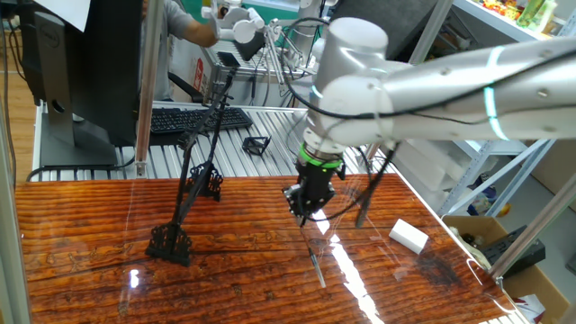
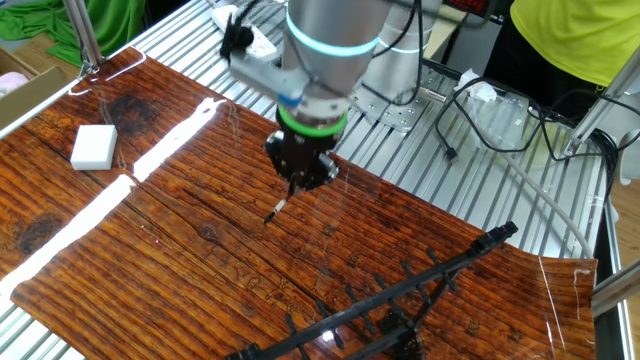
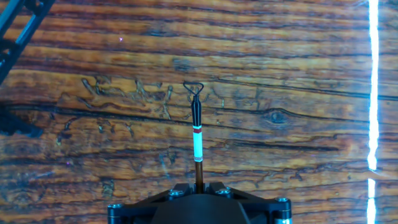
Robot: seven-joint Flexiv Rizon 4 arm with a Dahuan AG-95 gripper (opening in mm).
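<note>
My gripper is shut on a slender brush-like stick [image 3: 198,142], which points away from the fingers. The stick has a pale band, a dark end section and a thin black loop at its far end. Exterior view 1 has the gripper [image 1: 302,219] above the wooden board, with the stick [image 1: 315,263] slanting down from it. From the other side, in exterior view 2, the stick [image 2: 277,209] shows below the gripper [image 2: 293,188]. Whether its lower end touches the board cannot be made out. The held end is hidden between the fingers.
A black rack with pegs [image 1: 184,193] stands on the board [image 1: 81,261], left of the gripper in exterior view 1. To the right lies a white block [image 1: 409,236]. Between them the board is mostly clear. A keyboard [image 1: 200,120] sits behind.
</note>
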